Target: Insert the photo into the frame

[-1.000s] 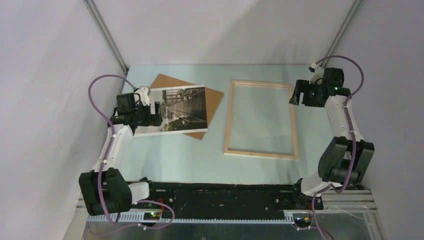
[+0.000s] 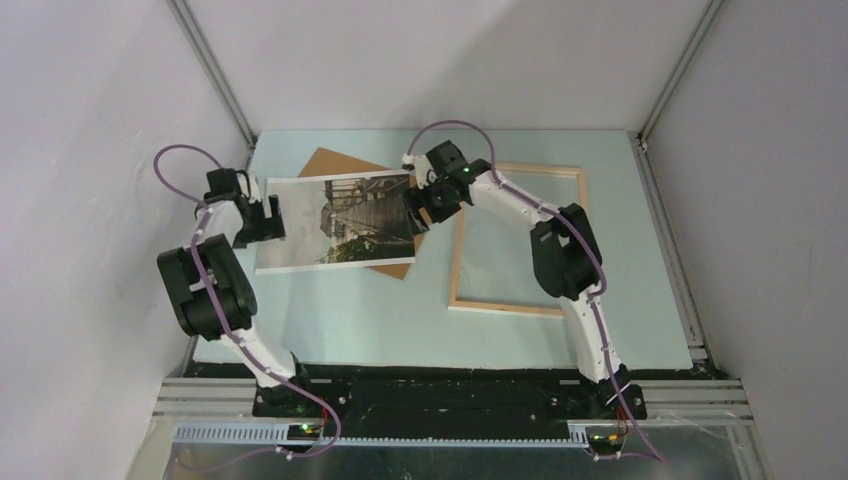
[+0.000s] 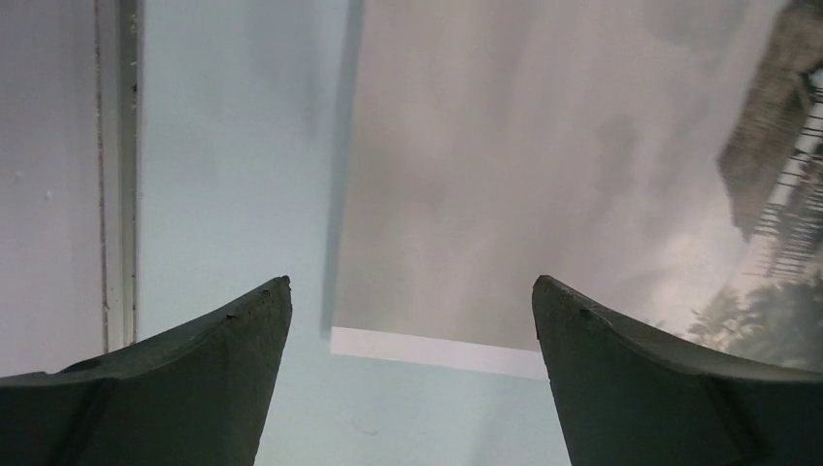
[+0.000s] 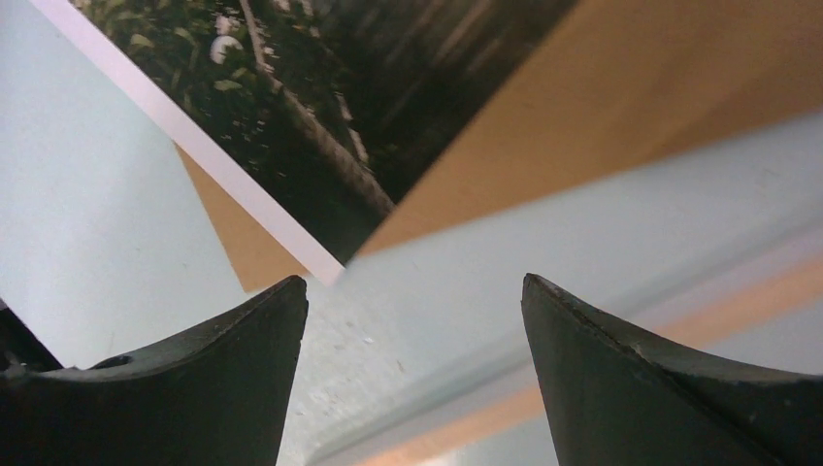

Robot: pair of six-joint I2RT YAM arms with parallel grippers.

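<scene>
The photo (image 2: 350, 220) lies on a brown board (image 2: 335, 160), its left part reaching onto the table. My left gripper (image 2: 266, 222) is open over the photo's left end; the left wrist view shows the pale end (image 3: 524, 175) between and beyond its fingers, nothing held. My right gripper (image 2: 425, 208) is open above the photo's right edge; in the right wrist view the photo's white-edged corner (image 4: 359, 194) and the board lie beyond its fingers. The wooden frame (image 2: 455, 270) lies to the right, partly hidden under the right arm.
The pale table (image 2: 390, 320) is clear in front of the photo and board. Walls with metal rails bound the left, back and right sides; the left wrist view shows a rail (image 3: 121, 175) close by the photo's left end.
My right gripper and arm have swept left from the right side, over the frame to the photo's right edge. My left gripper has shifted somewhat left toward the photo's left end.
</scene>
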